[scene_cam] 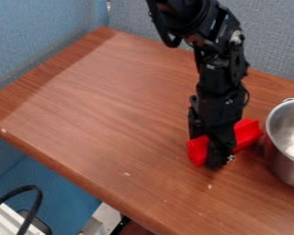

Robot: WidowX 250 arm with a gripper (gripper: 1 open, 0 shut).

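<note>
My black gripper [219, 149] reaches down to the tabletop at the right, shut on a red block [245, 132]. The block shows on both sides of the fingers, slanting up toward the back right, beside a steel pot [287, 156] at the right edge. The pot holds something white, and its full extent is cut off by the frame.
The wooden table [100, 110] is clear across its left and middle. Blue-grey padded walls stand behind and to the left. A white object with black cable lies below the table at the lower left.
</note>
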